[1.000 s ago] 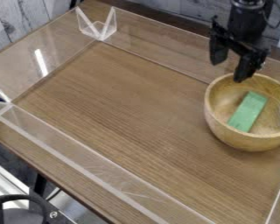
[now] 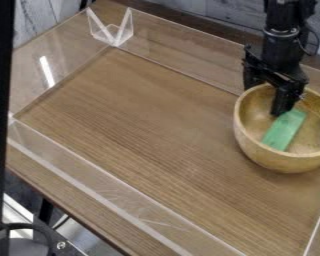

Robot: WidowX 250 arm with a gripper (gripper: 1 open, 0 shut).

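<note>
My black gripper (image 2: 270, 80) hangs at the top right over the back rim of a round tan bowl (image 2: 256, 150), its fingers reaching down to the bowl's left rear inside. It appears open, though the fingers are dark and partly blurred. A green oblong object (image 2: 284, 130) lies in the bowl, across its middle.
The wooden tabletop (image 2: 123, 140) is mostly clear to the left of the bowl. A clear plastic piece (image 2: 111, 28) stands at the back left. Transparent strips run along the left and front edges. Cables show at the lower left corner.
My gripper has come down from above the back of the bowl to its rim. The bowl and green object have stayed about where they were.
</note>
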